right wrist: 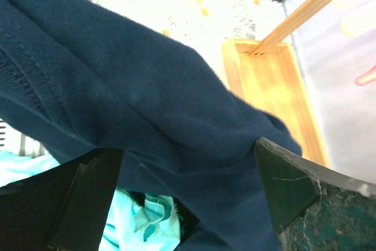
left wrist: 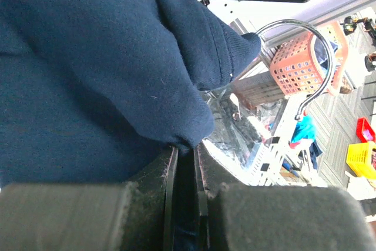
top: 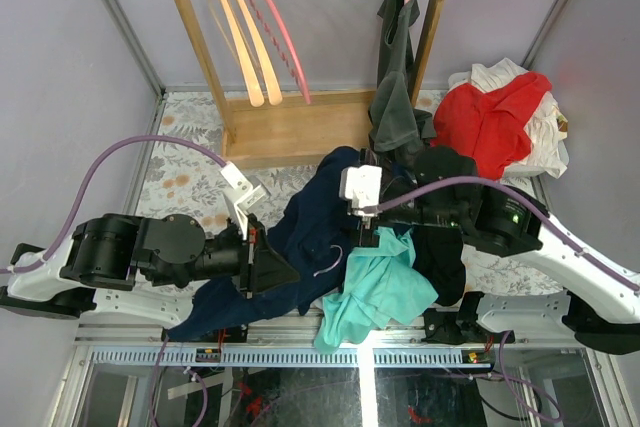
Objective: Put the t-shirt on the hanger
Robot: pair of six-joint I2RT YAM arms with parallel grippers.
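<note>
The navy t-shirt (top: 310,212) stretches across the middle, its cloth bunched in front of my left gripper (top: 272,275). In the left wrist view that gripper is shut on the navy fabric (left wrist: 106,80). A metal hanger hook (left wrist: 332,57) sticks out beside the shirt, and the top view shows it as a thin curved hook (top: 333,259); the hanger's body is hidden. My right gripper (top: 362,197) is open at the shirt's right part. In the right wrist view its fingers (right wrist: 76,198) stand wide apart, with navy cloth (right wrist: 176,110) spanning the gap.
Turquoise cloth (top: 375,292) and black cloth (top: 440,252) lie under and beside the right arm. Behind stands a wooden rack (top: 300,132) with wooden hangers (top: 250,37), a pink hanger (top: 280,22) and a hung grey garment (top: 395,77). Red cloth (top: 490,122) is piled at right.
</note>
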